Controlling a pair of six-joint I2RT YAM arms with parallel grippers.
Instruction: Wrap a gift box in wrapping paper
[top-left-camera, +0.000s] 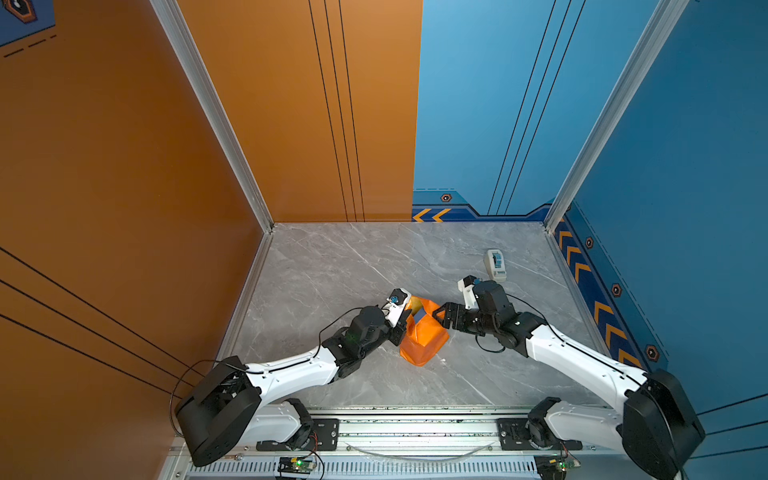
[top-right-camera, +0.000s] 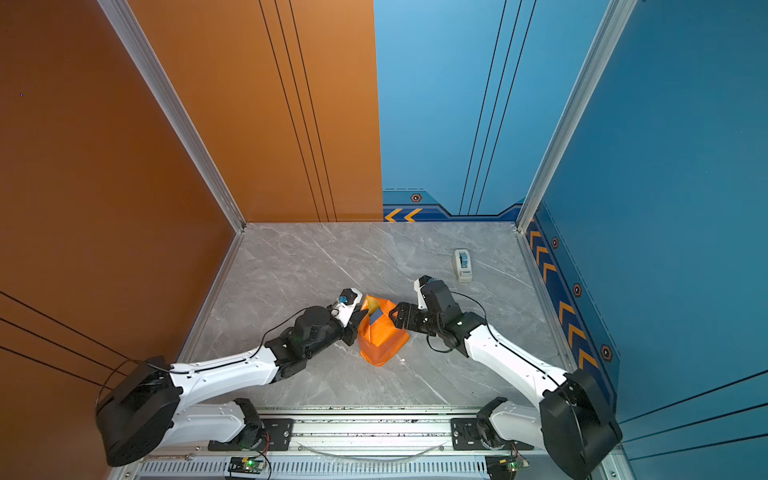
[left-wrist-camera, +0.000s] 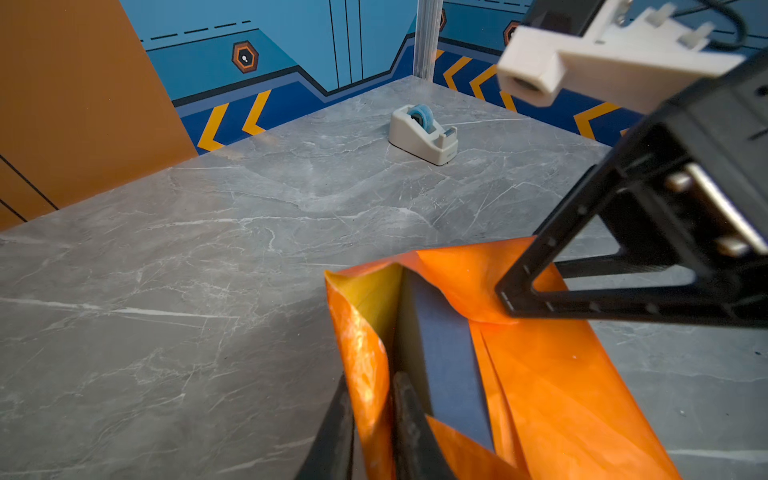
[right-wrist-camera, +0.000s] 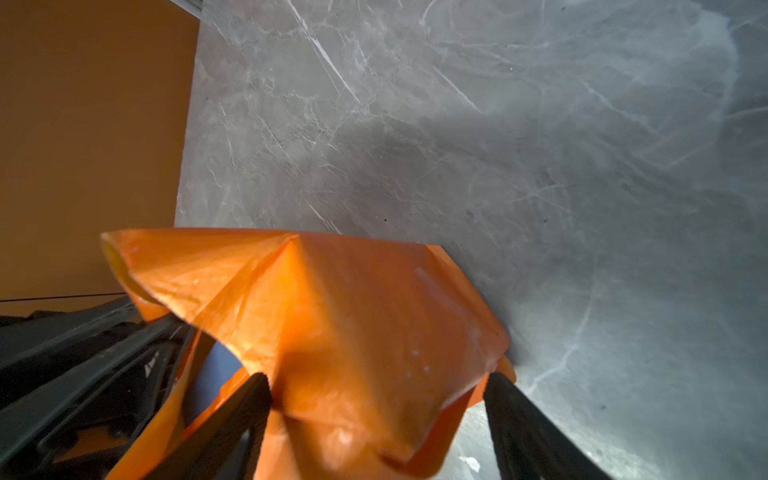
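Orange wrapping paper (top-left-camera: 424, 344) with a yellow inside surrounds the gift box, and its end gapes toward the upper left. Through that gap shows a blue-grey face of the box (left-wrist-camera: 449, 356); most of the box is hidden. At the paper's left edge, my left gripper has its fingers close together on either side of an upright flap; whether they grip it cannot be told. My right gripper stands open at the package's right side, its fingers well apart with creased paper between and below them.
A pale tape dispenser (top-left-camera: 496, 265) with a blue roll stands at the back right, behind the right arm. Grey marbled tabletop (top-left-camera: 336, 264) lies clear at the back and left. Walls close in the sides and back.
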